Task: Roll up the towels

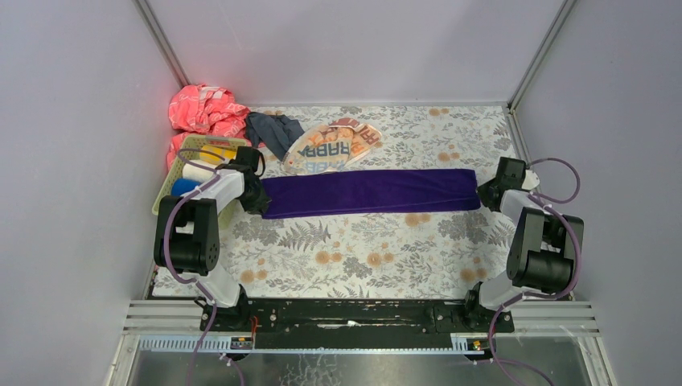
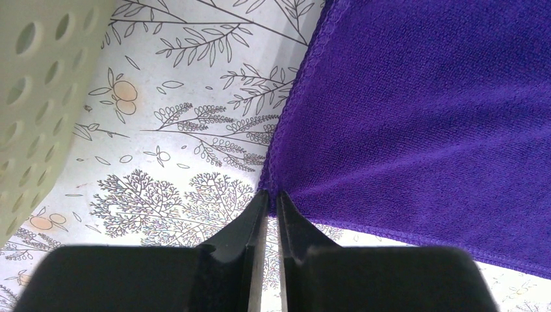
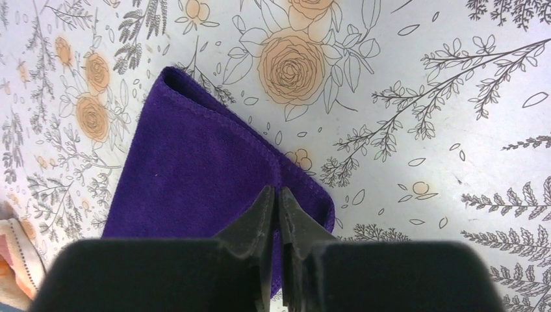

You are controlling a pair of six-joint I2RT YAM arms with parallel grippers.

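A long purple towel (image 1: pixel 366 191) lies flat in a strip across the middle of the table, with its long side running left to right. At its left end, my left gripper is shut on the near corner, a thin bit of hem between the fingertips. My right gripper is at the right end, its fingers close together over the hem of the upper layer. Whether they grip the cloth is hard to see. A lower purple layer (image 3: pixel 312 188) shows beyond that hem, and the end looks folded double.
A pale basket (image 1: pixel 159 185) with rolled cloths stands beside the left arm. Behind it lie a crumpled coral cloth (image 1: pixel 207 111) and a dark grey cloth (image 1: pixel 273 133). A printed cloth (image 1: pixel 334 146) lies just behind the towel. The front of the table is clear.
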